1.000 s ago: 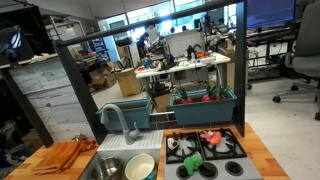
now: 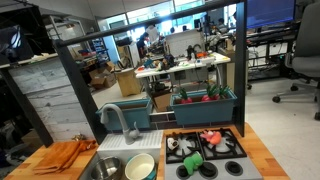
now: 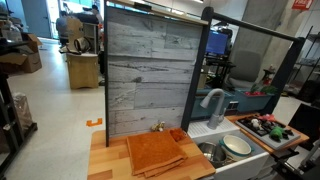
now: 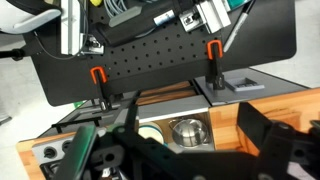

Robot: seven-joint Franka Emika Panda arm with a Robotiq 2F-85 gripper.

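Observation:
In the wrist view, my gripper shows as dark fingers spread to both sides of the lower half. The gripper stands open and nothing shows between the fingers. Beyond and below it, a metal pot or sink bowl (image 4: pixel 188 132) and a pale bowl (image 4: pixel 151 132) are in view. The pale bowl (image 2: pixel 140 166) sits by the sink in exterior view 1, right of a metal pot (image 2: pixel 109 168). An orange cloth (image 2: pixel 58 158) is spread on the wooden counter at the left. On the stove (image 2: pixel 212 168) lie a green toy (image 2: pixel 192 162) and a pinkish-red toy (image 2: pixel 211 136).
A grey faucet (image 2: pixel 120 116) rises behind the sink. Dark posts and a top bar frame the counter, with a grey plank wall (image 3: pixel 150 75) behind the cloth. A blue-green planter (image 2: pixel 205 108) stands at the back. The wooden counter right of the stove is bare.

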